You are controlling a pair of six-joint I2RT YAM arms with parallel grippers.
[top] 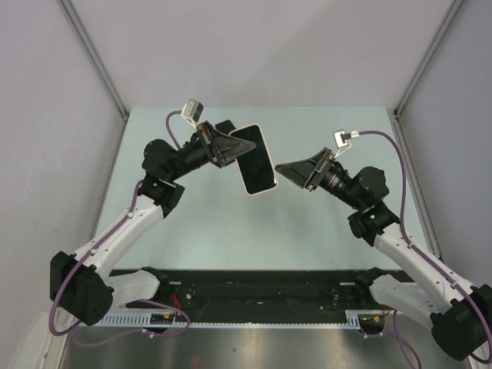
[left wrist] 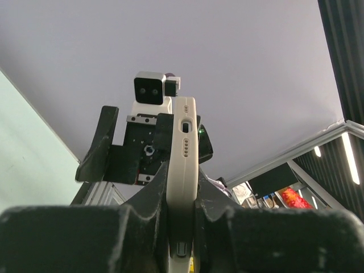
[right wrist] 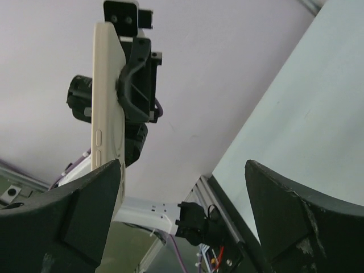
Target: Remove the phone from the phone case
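Observation:
The phone (top: 257,168), its black screen facing the top camera, sits inside a cream phone case (left wrist: 185,151) whose rim runs round it. My left gripper (top: 239,141) is shut on the upper left part of the cased phone, holding it tilted above the table. In the left wrist view the case edge stands between both dark fingers. To the right of the phone, my right gripper is open, with nothing between its fingers. Its left finger (right wrist: 85,210) overlaps the case's side edge in the right wrist view; whether they touch cannot be told.
Below the arms the pale table (top: 215,231) is bare. Grey walls (top: 261,54) enclose the back and sides. A dark gap with rails (top: 254,296) runs along the front edge.

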